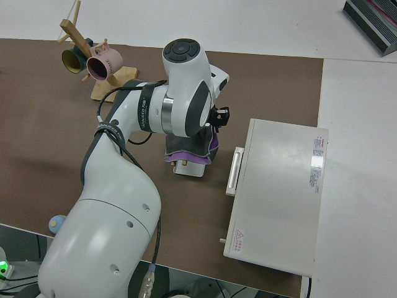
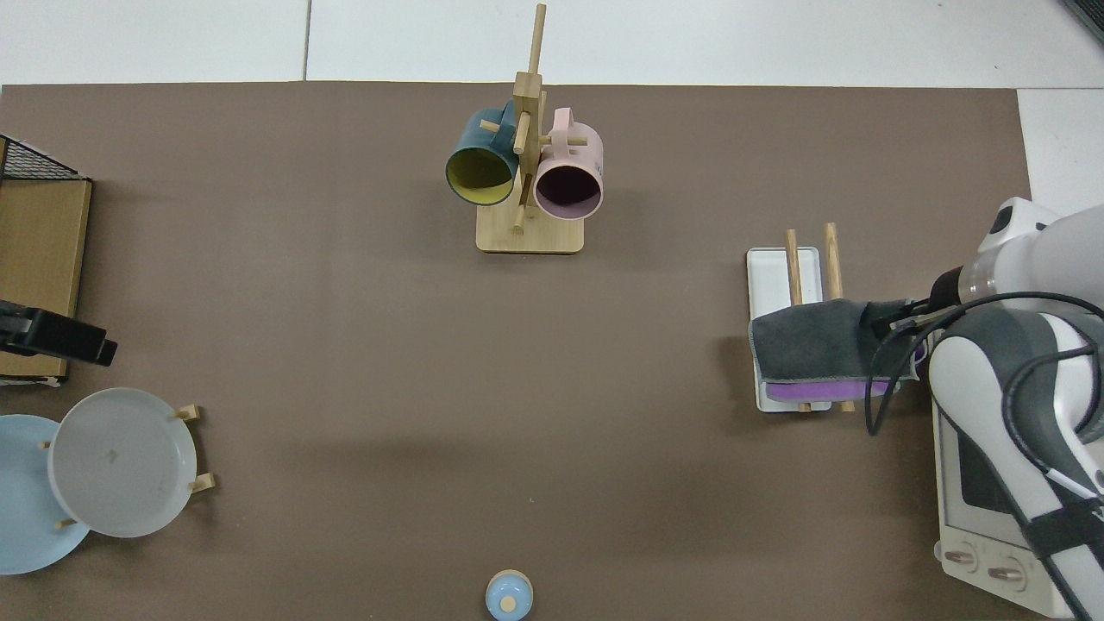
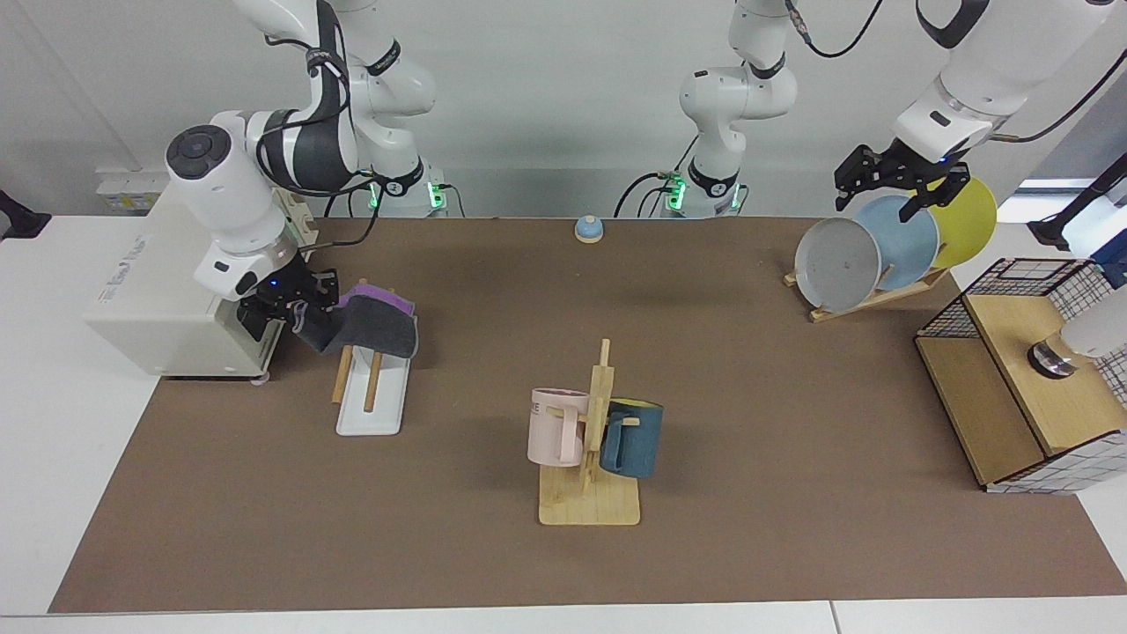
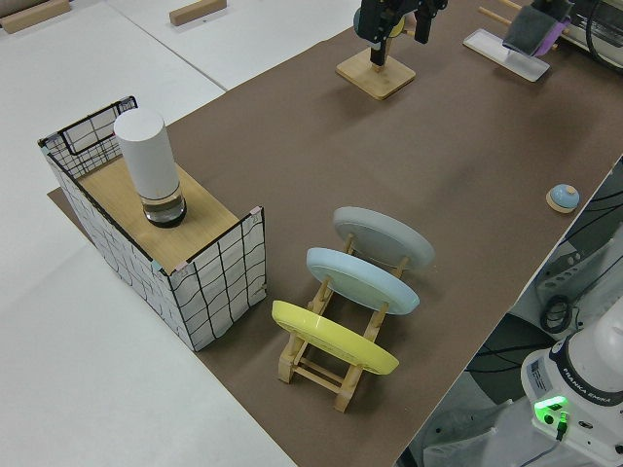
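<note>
One black gripper [image 3: 901,185] hangs above the dish rack, whose plates are grey [image 3: 837,264], blue [image 3: 898,238] and yellow [image 3: 963,222]; in the top view it [image 2: 88,341] shows at the left edge, and whether it is open or shut is unclear. The other gripper [image 3: 285,301] is at the dark grey cloth [image 2: 818,341] and purple cloth [image 2: 828,390] on the wooden drying stand over a white tray [image 2: 768,279]. Its fingers are largely hidden, so its hold cannot be told.
A wooden mug tree [image 2: 530,233] holds pink [image 2: 580,176] and blue [image 2: 476,171] mugs at the back. A blue lidded object [image 2: 509,595] sits at the front. A wire-sided shelf [image 2: 41,238] stands left, a microwave [image 1: 276,192] right. The middle is clear.
</note>
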